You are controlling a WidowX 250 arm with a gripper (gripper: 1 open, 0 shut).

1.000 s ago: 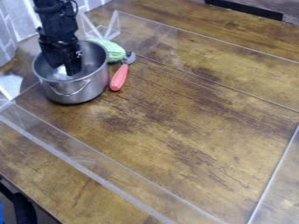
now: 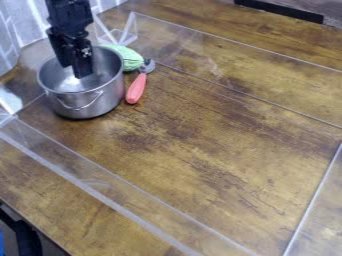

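Observation:
A steel pot [image 2: 83,98] with a wire handle stands at the upper left of the wooden table. My black gripper [image 2: 72,62] hangs over the pot's back part, its tips at about rim height; I cannot tell whether it is open or shut or holds anything. Just right of the pot lie a pale green vegetable-like object [image 2: 123,55] and a tool with a pink handle [image 2: 136,86].
The wooden tabletop [image 2: 227,140] is clear across the middle and right. Clear plastic edging runs along the left, back and right of the work area.
My gripper has risen from down inside the pot to around its rim and above. The pot and the objects beside it look unmoved.

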